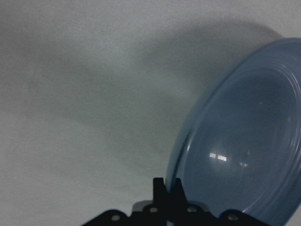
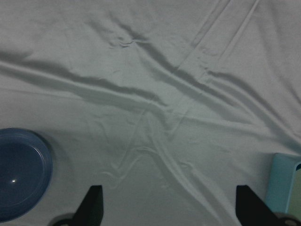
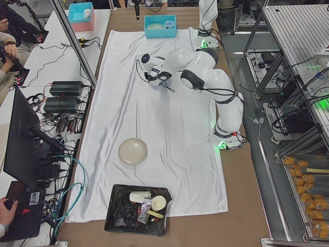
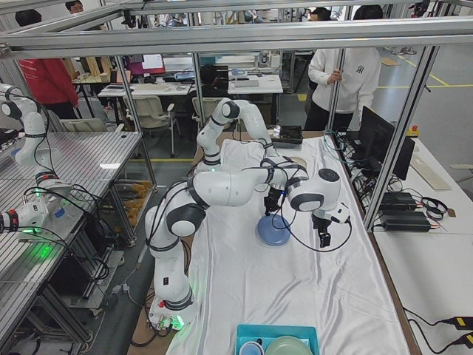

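A blue plate (image 4: 274,234) lies on the white cloth beneath the arms. In the left wrist view its rim runs between the fingertips of my left gripper, which is shut on it. The same plate (image 2: 19,172) sits at the left of the right wrist view. My right gripper stands open over the cloth beside the plate, with nothing between its fingers; in the camera right view it hangs at the right (image 4: 324,237).
A beige plate (image 3: 132,159) lies nearer the camera left view's bottom, above a black bin (image 3: 113,221) of assorted items. A turquoise box (image 3: 154,33) holding dishes stands at the far end. Much of the cloth is clear.
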